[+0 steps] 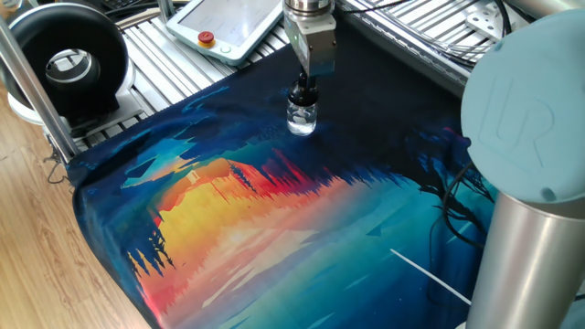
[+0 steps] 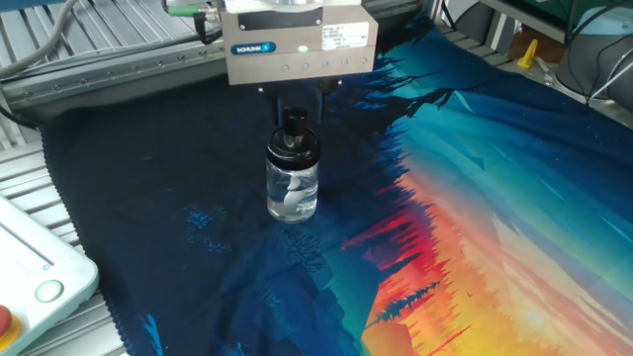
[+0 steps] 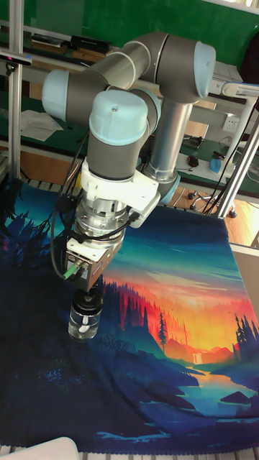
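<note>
A clear glass bottle (image 2: 293, 193) with a black collar and a black knob on top (image 2: 295, 122) stands upright on the dark part of the printed cloth. Clear liquid and something pale show inside it. Above the bottle hangs my gripper (image 2: 299, 118), pointing down. Its two dark fingers (image 2: 321, 102) are apart in exterior view 2, one to each side of the knob's top; no contact shows. In exterior view 1 the gripper body covers the knob's upper part above the bottle (image 1: 302, 119). Exterior view 3 shows the bottle (image 3: 84, 318) beneath the arm, fingers hidden.
A tablet-like pendant (image 1: 224, 26) with a red button lies at the cloth's edge. A black ring-shaped object (image 1: 73, 66) stands at the left corner. Most of the colourful cloth (image 3: 180, 291) is bare. Cables (image 1: 454, 206) hang near the arm's base.
</note>
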